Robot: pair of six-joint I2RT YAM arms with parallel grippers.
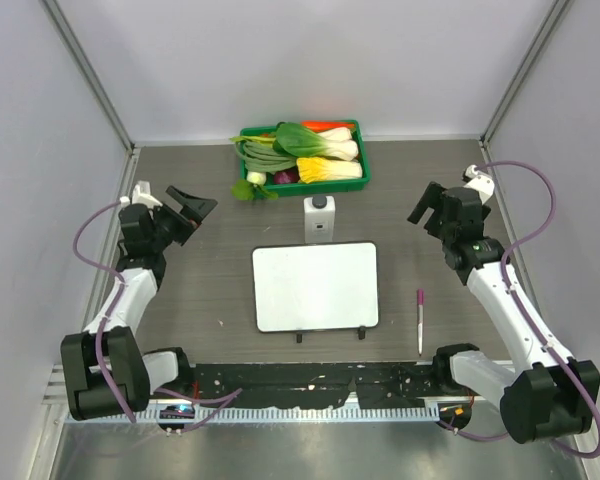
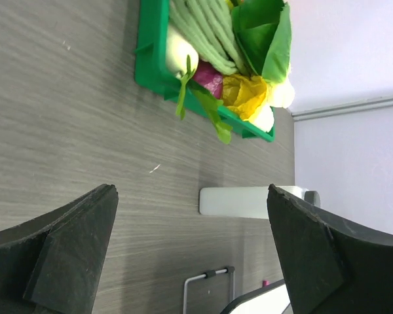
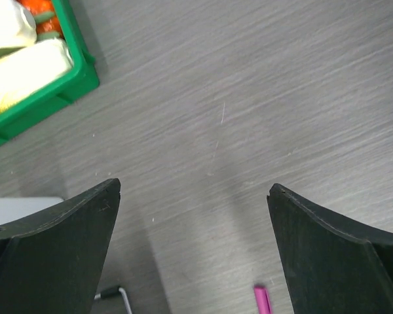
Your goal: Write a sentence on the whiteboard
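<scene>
A blank whiteboard (image 1: pixel 316 287) with a dark rim rests near the middle of the table, tilted on a small stand. To its right lies a white marker (image 1: pixel 420 325) with a magenta cap at its far end; that cap (image 3: pixel 262 299) shows at the bottom of the right wrist view. My left gripper (image 1: pixel 199 212) is open over the table's left side, well apart from the board. On the other side my right gripper (image 1: pixel 419 210) also stands open, beyond the marker, with only bare table between its fingers. Neither gripper touches anything.
A green basket (image 1: pixel 365 160) of vegetables stands at the back. Between it and the whiteboard is a white box-like bottle (image 1: pixel 319 220) with a dark top spot. Bare table (image 1: pixel 210 300) lies left of the board and around the marker.
</scene>
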